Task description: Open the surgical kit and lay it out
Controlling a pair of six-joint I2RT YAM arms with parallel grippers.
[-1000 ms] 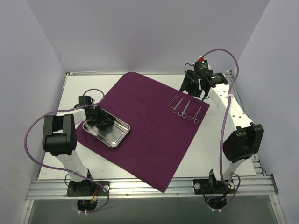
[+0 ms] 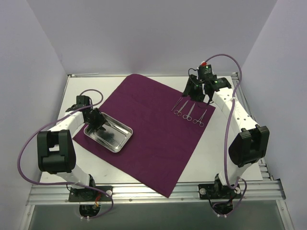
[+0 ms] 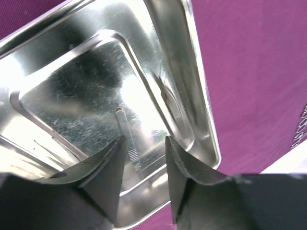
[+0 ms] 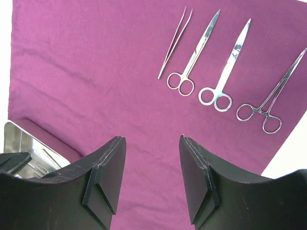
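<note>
In the left wrist view the metal tray (image 3: 204, 91) holds a slim scalpel-like tool (image 3: 125, 132) flat on its floor. My left gripper hangs over it, fingers apart, with that tool showing between and beyond the fingers. Laid side by side on the purple cloth are tweezers (image 4: 175, 43), one pair of scissors (image 4: 195, 56), a second pair of scissors (image 4: 227, 72) and a ring-handled clamp (image 4: 273, 96). My right gripper stands open above bare cloth, clear of these tools, with nothing between its fingers.
The purple cloth (image 2: 153, 124) lies on the white table, with wide bare room at its middle. The tray (image 2: 125, 143) rests on the cloth's left corner. Part of the left gripper shows over the tray at the right wrist view's left edge.
The left arm has drawn back to the left, uncovering more of the tray floor. The tray sits very slightly further left. My right arm has shifted a little; the laid-out tools look unmoved.
</note>
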